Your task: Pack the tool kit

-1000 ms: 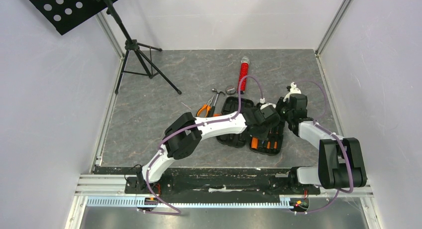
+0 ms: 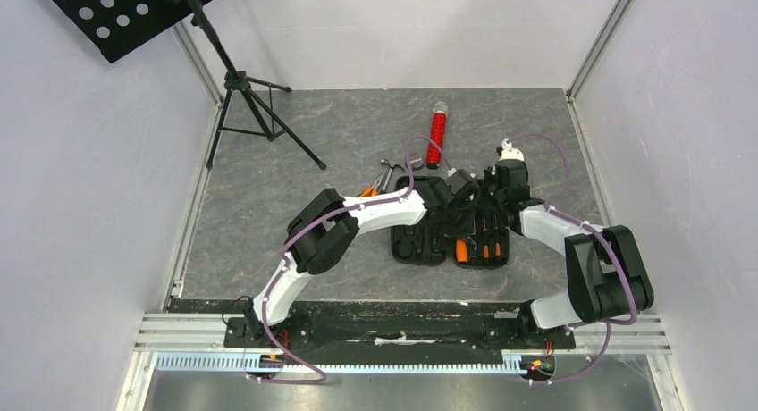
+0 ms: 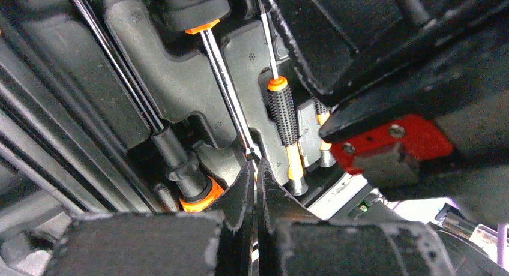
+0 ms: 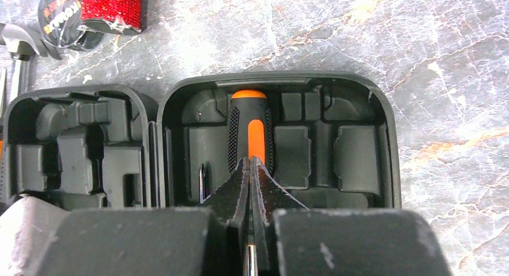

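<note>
The open black tool case (image 2: 416, 255) lies under both grippers. In the left wrist view, screwdrivers fill slots: a slim one (image 3: 282, 111) and a chrome shaft (image 3: 222, 78), over whose lower part my left gripper is shut, nothing clearly between its fingers. My right gripper is shut over an orange-black screwdriver handle (image 4: 257, 138) in the case, its tips at or above the handle; nothing shows held. Pliers (image 2: 368, 190) and a hammer (image 2: 390, 165) lie outside the case at the left.
A red cylinder (image 2: 436, 134) and a round black object with lettering (image 4: 60, 21) lie behind the case. A black stand (image 2: 241, 82) is at the back left. The floor right of the case is clear.
Both grippers have moved leftward in the top view, the right one by a fair amount over the case. The case has shifted slightly to the right.
</note>
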